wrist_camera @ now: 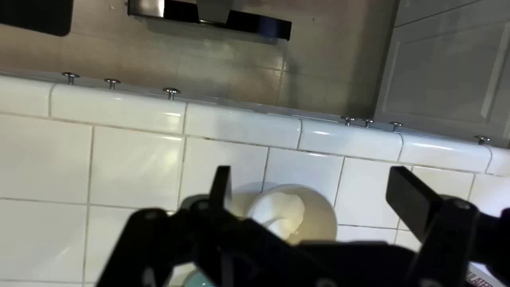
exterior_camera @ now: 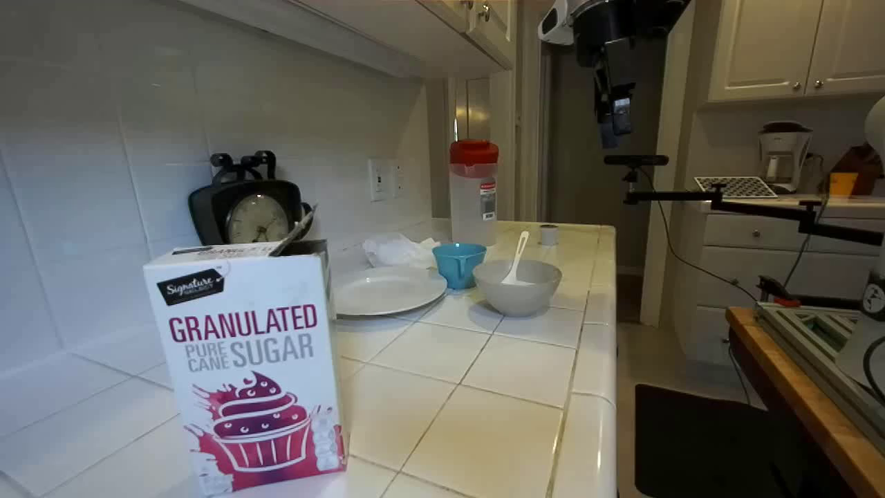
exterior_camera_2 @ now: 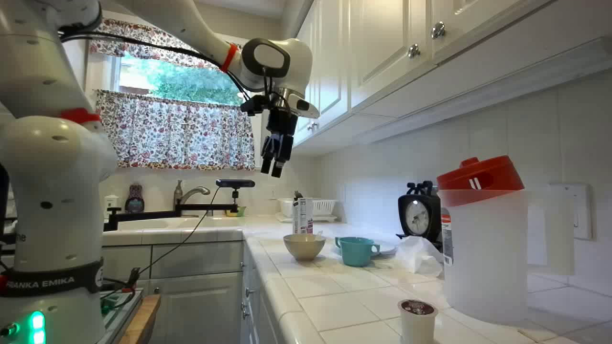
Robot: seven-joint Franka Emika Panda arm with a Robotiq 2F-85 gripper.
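High above the counter, my gripper is open, its two fingers wide apart and nothing between them; in exterior view 2 the gripper (exterior_camera_2: 272, 170) points down. Well below it, a beige bowl (wrist_camera: 313, 215) holds some white stuff, partly covered by the gripper body in the wrist view. A white spoon (exterior_camera: 518, 257) leans in the bowl (exterior_camera: 523, 294) in exterior view 1. The teal cup (exterior_camera_2: 356, 252) stands beside the bowl, with a white plate (exterior_camera: 390, 292) close by. Nearest exterior view 1 is an open-topped box of granulated sugar (exterior_camera: 249, 373).
A tall red-lidded container (exterior_camera_2: 485, 252), a small cup with dark contents (exterior_camera_2: 417, 321), crumpled white paper (exterior_camera_2: 421, 256) and a black dial scale (exterior_camera_2: 419, 215) stand on the counter. Upper cabinets (exterior_camera_2: 378, 57) overhang it. A camera on a black arm (exterior_camera: 636, 160) sticks out near the counter edge.
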